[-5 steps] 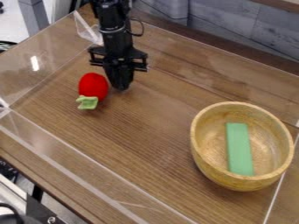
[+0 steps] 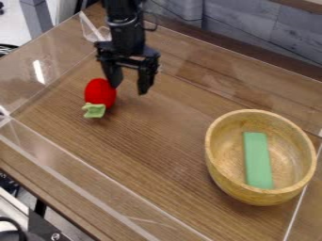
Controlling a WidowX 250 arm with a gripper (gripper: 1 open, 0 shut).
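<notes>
The gripper [image 2: 130, 72] hangs at the top centre, its two fingers spread open with nothing seen between them. Just below its left finger, on the wooden table [image 2: 157, 169], lies a red object [image 2: 100, 92] with a pale green top [image 2: 93, 110] pointing toward the front, much like a strawberry or radish toy.
A yellow bowl [image 2: 227, 160] at the right holds a green block [image 2: 258, 156]. Something clear [image 2: 96, 28] stands behind the arm at the back left. The table's middle and front left are clear.
Since about a second ago the gripper's fingers have spread wider apart. The red object and bowl have not visibly moved.
</notes>
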